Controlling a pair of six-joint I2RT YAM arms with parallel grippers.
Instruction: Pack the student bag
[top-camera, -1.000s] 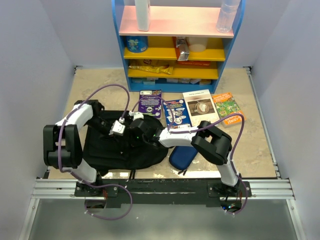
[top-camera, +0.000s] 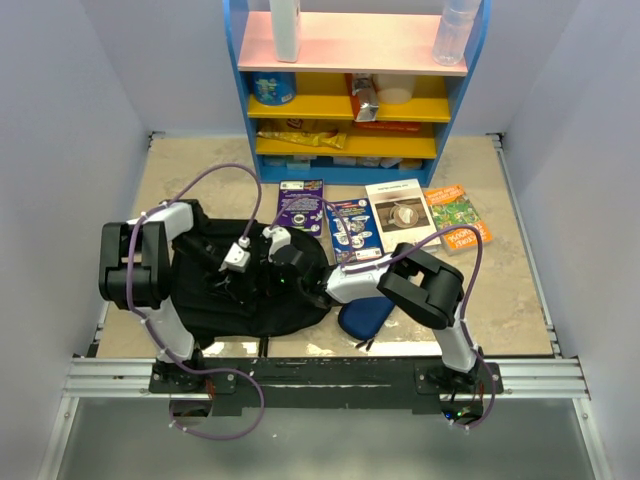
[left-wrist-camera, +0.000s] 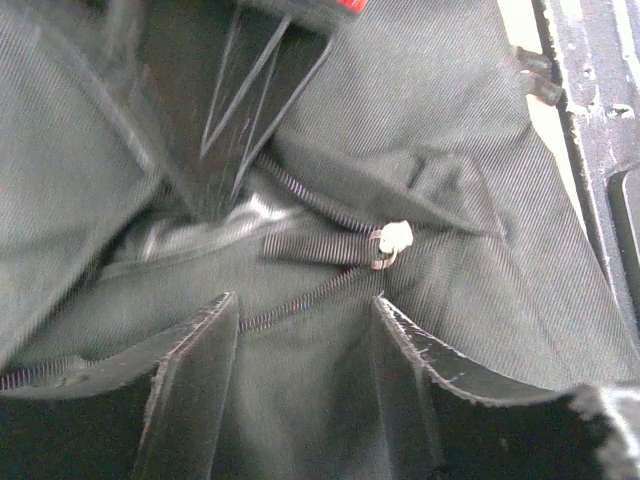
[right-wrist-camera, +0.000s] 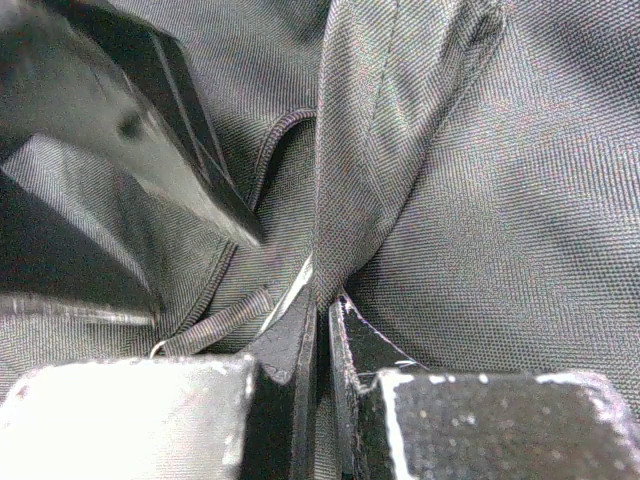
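Observation:
The black bag (top-camera: 230, 310) lies open on the left of the counter, both grippers over it. In the left wrist view my left gripper stands open just over the fabric, below a zipper pull (left-wrist-camera: 395, 238). My right gripper is shut on a fold of the bag's fabric (right-wrist-camera: 365, 150), seen in the right wrist view, with zipper tracks beside it.
A purple book (top-camera: 300, 200), a blue book (top-camera: 355, 220), a white book (top-camera: 400, 208) and a green-orange book (top-camera: 455, 215) lie behind the bag. A blue case (top-camera: 362, 320) lies right of it. The shelf (top-camera: 350, 175) stands at the back.
The left arm has shifted slightly to the right over the last second. The right arm has moved only slightly.

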